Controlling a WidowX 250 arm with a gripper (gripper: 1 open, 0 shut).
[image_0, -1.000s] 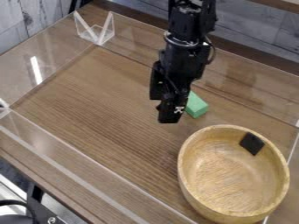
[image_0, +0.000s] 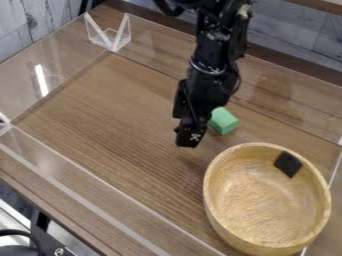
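Observation:
The black arm hangs from the top centre over the wooden table, its gripper (image_0: 190, 120) low and open, just left of a green block (image_0: 225, 122). No object shows clearly between its fingers. The block rests on the table, partly behind the arm.
A large tan bowl (image_0: 265, 225) fills the lower right, with a black block (image_0: 287, 163) at its upper right inside. A clear plastic V-shaped stand (image_0: 110, 30) stands at the back left. The left and middle of the table are clear. A small white item (image_0: 4, 125) sits at the left edge.
The arm and gripper have shifted slightly and changed pose beside the green block, which looks to be in the same place.

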